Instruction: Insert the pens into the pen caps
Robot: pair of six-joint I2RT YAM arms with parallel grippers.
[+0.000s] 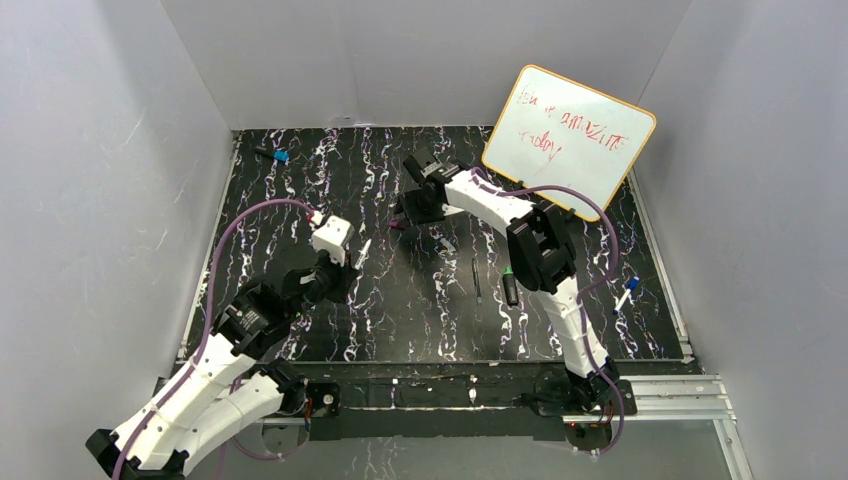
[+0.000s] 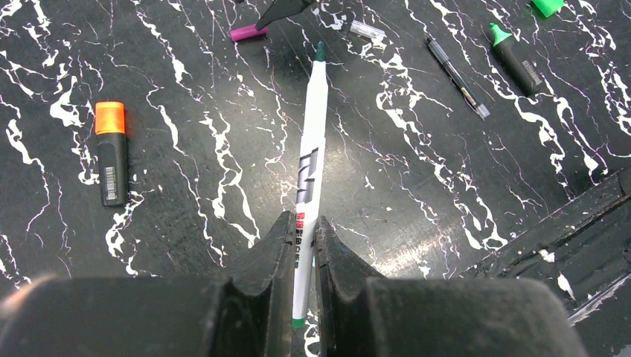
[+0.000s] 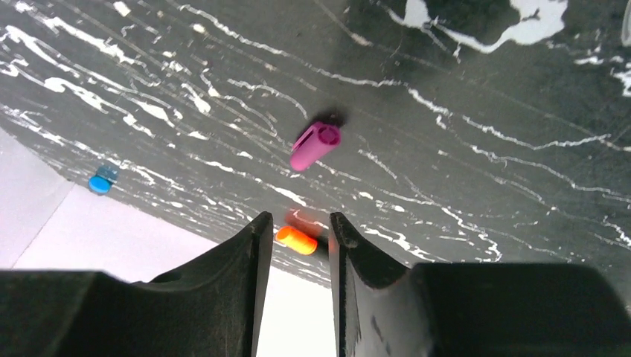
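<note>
My left gripper is shut on a white pen (image 2: 311,126) with a dark green tip, pointing toward the table's middle. My right gripper hangs above a magenta cap (image 3: 315,145) lying on the table; its fingers stand apart with no object clearly held between them. A clear cap (image 2: 366,31), a black pen (image 2: 455,74) and a black highlighter with green tip (image 2: 518,65) lie to the right. An orange-capped highlighter (image 2: 111,160) lies at the left in the left wrist view.
A whiteboard (image 1: 565,140) stands at the back right. A blue-capped dark pen (image 1: 280,156) lies back left, and a blue-capped white pen (image 1: 627,295) near the right edge. The front middle of the table (image 1: 410,330) is largely clear.
</note>
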